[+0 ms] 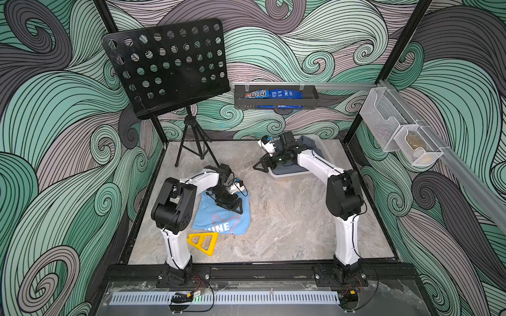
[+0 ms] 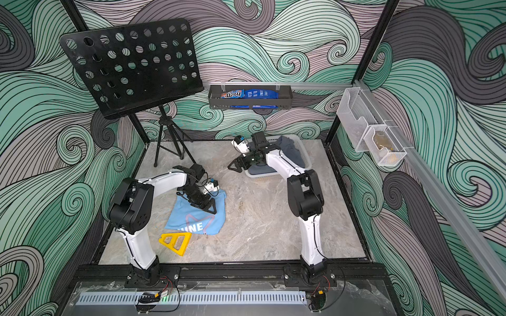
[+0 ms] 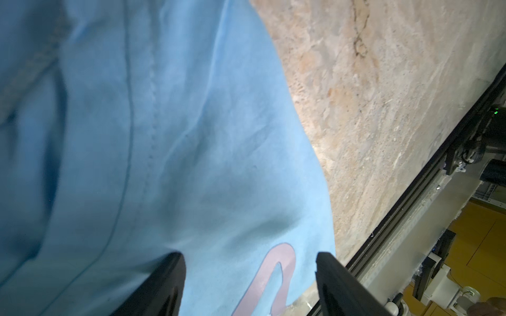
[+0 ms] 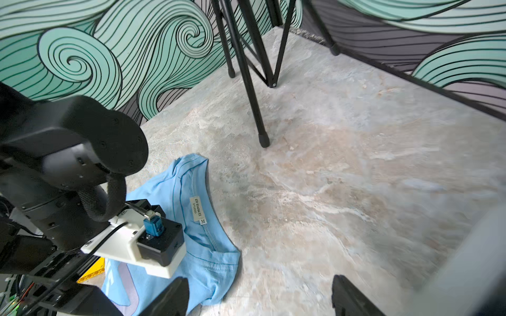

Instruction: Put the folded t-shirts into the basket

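Observation:
A folded light-blue t-shirt [image 1: 230,221] with a pink outline and white lettering lies on the left part of the table. My left gripper [image 1: 237,206] is over it, low against the cloth. In the left wrist view its fingers [image 3: 160,287] stand apart, with blue cloth visible behind the gap. The grey basket [image 1: 322,152] stands at the back right with dark folded cloth [image 1: 311,144] inside. My right gripper [image 1: 261,165] is at the basket's left side, open and empty, with bare table ahead of it in its wrist view. The right arm covers part of the basket.
A yellow triangular piece [image 1: 204,242] lies just in front of the t-shirt. The black music stand's tripod [image 1: 195,139] rises at the back left. Bare tabletop [image 1: 287,216] stretches across the middle and front right.

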